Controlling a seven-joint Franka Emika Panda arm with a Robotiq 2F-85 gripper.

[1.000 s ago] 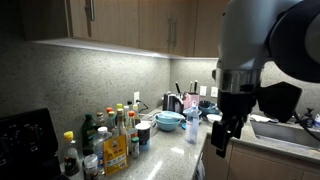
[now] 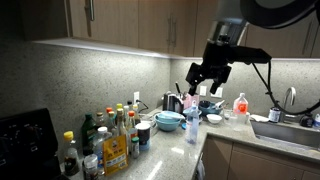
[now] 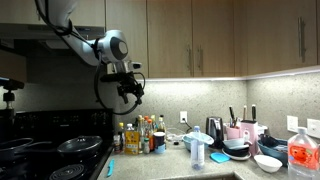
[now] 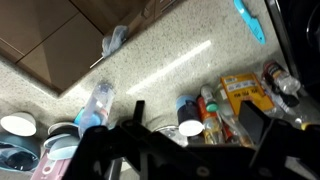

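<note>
My gripper is open above the counter, its two dark fingers wide apart with nothing between them in the wrist view. In exterior view 1 the gripper (image 2: 206, 82) hangs in the air at the upper right, well above the counter. From exterior view 2 the gripper (image 3: 132, 88) shows high over the counter, above the bottles. Below it in the wrist view are a clear bottle (image 4: 98, 105) to the left, a dark mug (image 4: 189, 110) with a pale inside, and a yellow package (image 4: 245, 92) among several bottles to the right.
Blue bowls (image 2: 168, 118) stand at the back corner, by a pink knife holder (image 3: 234, 131). A sink (image 2: 282, 135) lies at the right, a black stove (image 3: 60, 155) at the far left. A blue utensil (image 4: 250, 20) lies on the counter (image 4: 170, 55), and a grey cloth hangs at the cabinet front.
The arm has swung from large in the right foreground to farther back and higher over the counter. The objects on the counter have not moved.
</note>
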